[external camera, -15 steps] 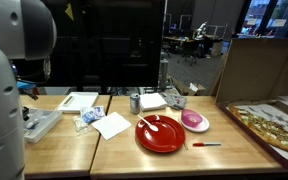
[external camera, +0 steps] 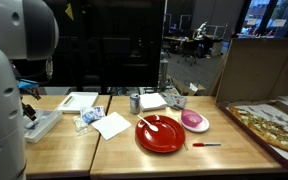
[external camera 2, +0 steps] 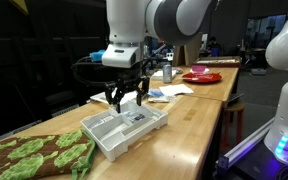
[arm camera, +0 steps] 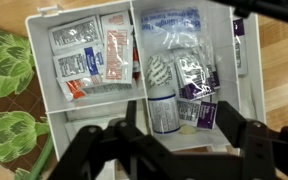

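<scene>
A white compartment box [external camera 2: 112,145] sits on the table, and my gripper [external camera 2: 131,106] hangs over it, pointing down. From the wrist view, my gripper stands open, one dark finger [arm camera: 122,135] on each side of the picture. Between those fingers, below, a small white bottle with a grey label [arm camera: 164,114] lies in the box's larger compartment. Around it are a ribbed white roll [arm camera: 159,71], dark packets [arm camera: 192,76] and a clear plastic bag [arm camera: 171,28]. Several flat sachets [arm camera: 80,67] fill the other upper compartment. Contact with the bottle cannot be made out.
A green leaf-patterned cloth [external camera 2: 39,157] lies beside the box. Farther along the table are white paper [external camera: 111,125], a can [external camera: 135,104], a red plate [external camera: 160,133], a red marker pen [external camera: 208,145] and a pizza box [external camera: 267,125].
At the left edge of exterior view 1, my gripper has come slightly higher over the white box. The other things on the table have stayed in place.
</scene>
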